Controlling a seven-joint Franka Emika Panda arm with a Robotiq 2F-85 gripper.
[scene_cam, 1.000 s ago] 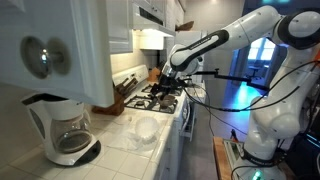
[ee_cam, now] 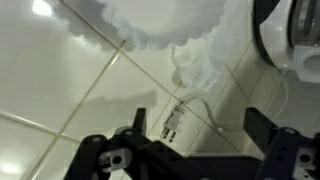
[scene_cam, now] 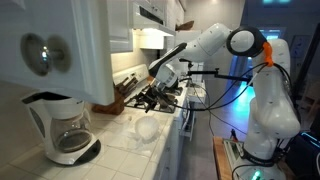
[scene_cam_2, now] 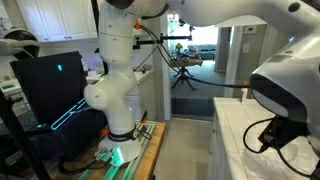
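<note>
My gripper stands open above a white tiled counter, its dark fingers wide apart with nothing between them. On the tiles past the fingertips lies a small plug-like end with a thin pale cord. A round white bowl-like item is cut off by the top of the wrist view; it is also seen as a white bowl in exterior view 1. Beside it sits crumpled translucent wrapping. In exterior view 1 the gripper is over the counter near the stove.
A white coffee maker with a glass carafe stands on the counter at left. Behind the gripper is the stove. An open cabinet door juts in at upper left. Bare tiles lie in front of the coffee maker.
In exterior view 1 the gripper has come a little lower and nearer the white bowl. The bowl and coffee maker have stayed in place.
</note>
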